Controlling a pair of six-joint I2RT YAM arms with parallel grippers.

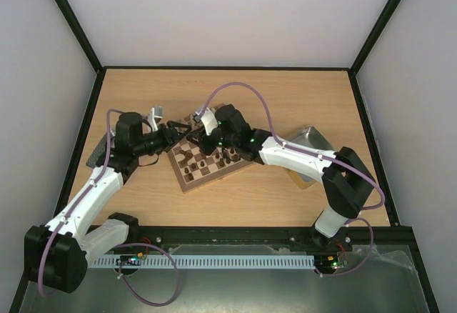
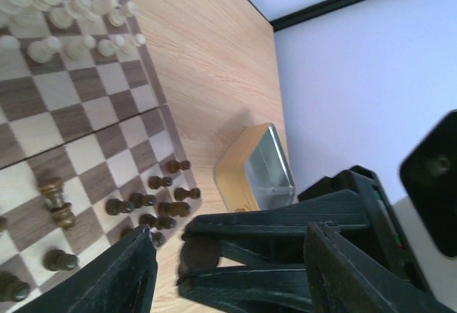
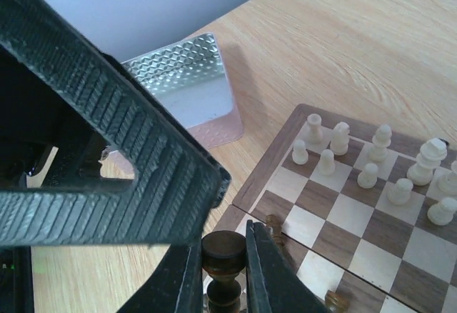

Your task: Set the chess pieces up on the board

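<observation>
The chessboard lies mid-table with white pieces along the far side and dark pieces on the near half, some lying down. My right gripper is shut on a dark chess piece, held above the board. My left gripper hovers over the board's left side, open, facing the right one; the held piece shows between its fingers in the left wrist view, though whether they touch it is unclear.
A metal tray stands right of the board, another tray at the left under the left arm. The table is clear behind the board.
</observation>
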